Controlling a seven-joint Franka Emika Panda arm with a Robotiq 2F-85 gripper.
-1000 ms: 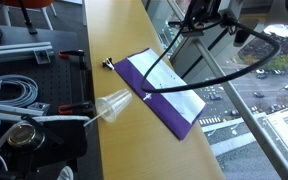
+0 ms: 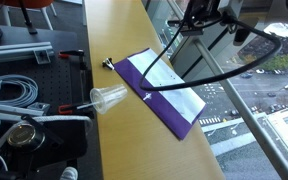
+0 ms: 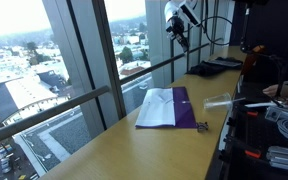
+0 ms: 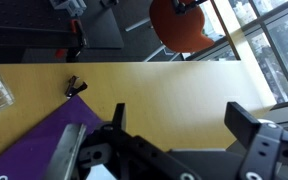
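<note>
My gripper hangs above the table with its fingers apart and nothing between them. In exterior view 2 the gripper (image 3: 182, 40) is at the back, near the windows. A purple and white sheet or folder (image 2: 164, 85) lies flat on the table; in the wrist view its purple part (image 4: 39, 145) shows at lower left, partly hidden by a finger. A clear plastic cup (image 2: 109, 98) is at the table edge by the black cart. Near the sheet's corner lies a small dark object (image 4: 75, 86) that looks like a staple remover.
The wooden table (image 3: 94, 150) has bare room in front of the sheet. Tall windows (image 3: 44, 60) line one side. A black cart with coiled cables (image 2: 19, 90) stands along the other side. An orange chair (image 4: 176, 25) is beyond the table edge.
The clear cup has shifted slightly up and left in exterior view 1, and a thin pale stick poking out of it has moved with it. The arm, sheet and small dark object look unmoved.
</note>
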